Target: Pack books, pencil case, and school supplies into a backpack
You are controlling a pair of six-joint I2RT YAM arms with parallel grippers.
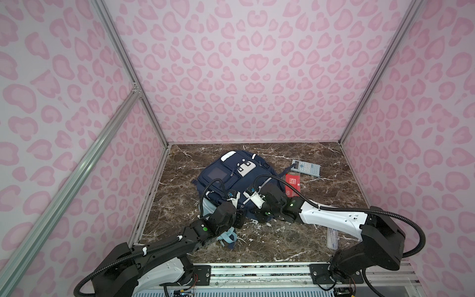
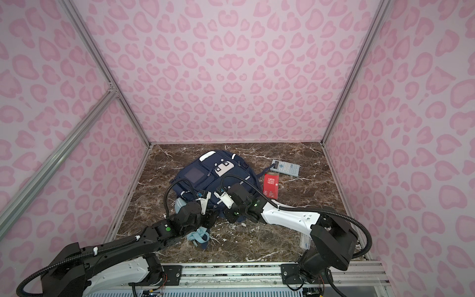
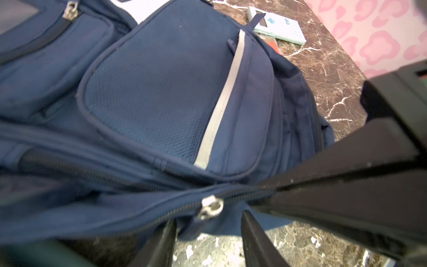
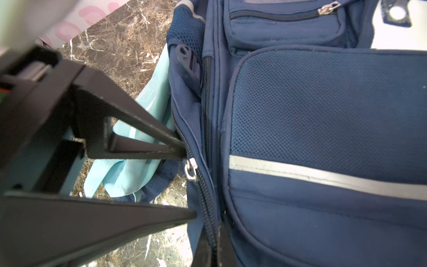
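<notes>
The navy backpack lies on its back on the marble table. My left gripper is open at its front zipped edge, a zipper pull just above the gap between its fingers, not clearly held. The right wrist view shows that edge and pull beside my left gripper's dark parts, with a light blue item beyond. Whether the right fingertips are shut on the fabric is hard to see; they are largely hidden by the bag and the other arm. A red book and a calculator lie right of the backpack.
A clear ruler-like item lies at the front right, behind the right arm. The back corners of the table are clear. Pink patterned walls enclose the sides and back.
</notes>
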